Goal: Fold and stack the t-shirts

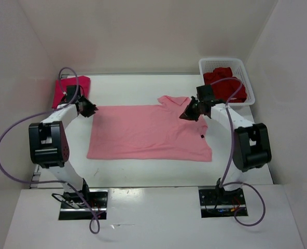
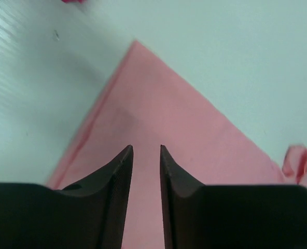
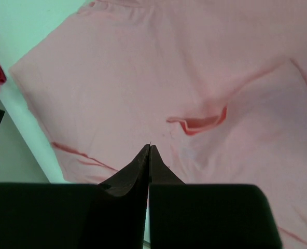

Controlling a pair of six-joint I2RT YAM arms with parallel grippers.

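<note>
A pink t-shirt (image 1: 138,132) lies spread sideways across the middle of the table, one sleeve sticking out at its far right. At its far left corner hovers my left gripper (image 1: 95,109); in the left wrist view its fingers (image 2: 123,174) stand partly apart over the cloth, nothing between them. My right gripper (image 1: 185,117) is above the shirt's right part; the right wrist view shows its fingertips (image 3: 143,155) together, with no cloth visible between them. A folded red shirt (image 1: 83,83) rests at the far left, partly hidden by the left arm.
A white basket (image 1: 208,65) holding dark red cloth (image 1: 223,75) stands at the far right corner. Bare table (image 1: 127,88) shows behind the pink shirt and a strip in front of it. Purple cables (image 1: 18,122) loop over both arms.
</note>
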